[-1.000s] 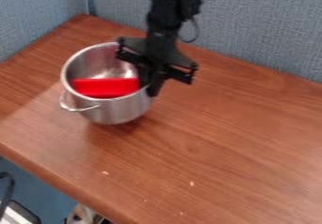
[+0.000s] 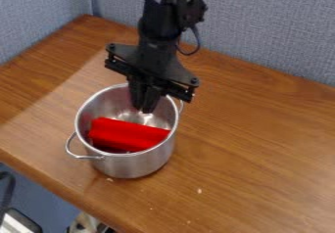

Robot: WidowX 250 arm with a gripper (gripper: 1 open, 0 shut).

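Note:
My black gripper (image 2: 144, 88) is above a silver pot (image 2: 137, 163) with wire handles, its fingertips reaching down to the pot's back rim and interior. The fingertips are partly hard to make out, so I cannot tell how far they are apart or whether they touch the pot. A red cylindrical object (image 2: 124, 134) lies inside the pot.
The wooden table (image 2: 256, 159) is clear to the right and at the back left. Its front left edge runs close by the pot. Grey padded walls (image 2: 262, 31) stand behind the table.
The pot has moved toward the front of the table over the last second. My gripper has come forward with it and now appears more over the pot's back rim and middle.

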